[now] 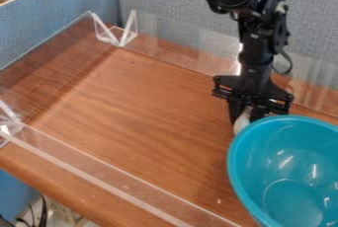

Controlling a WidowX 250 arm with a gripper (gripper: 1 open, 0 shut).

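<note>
My black gripper (pixel 250 107) is down at the right of the wooden board, just behind the blue bowl, shut on a white object (pixel 240 122) that is mostly hidden by the fingers and the bowl. The large blue bowl (pixel 283 172) fills the lower right corner and looks empty.
A clear plastic rim runs around the wooden board (pixel 119 113), with white corner brackets (pixel 117 32) at the back left and at the left front. The left and middle of the board are clear. A grey padded wall stands behind.
</note>
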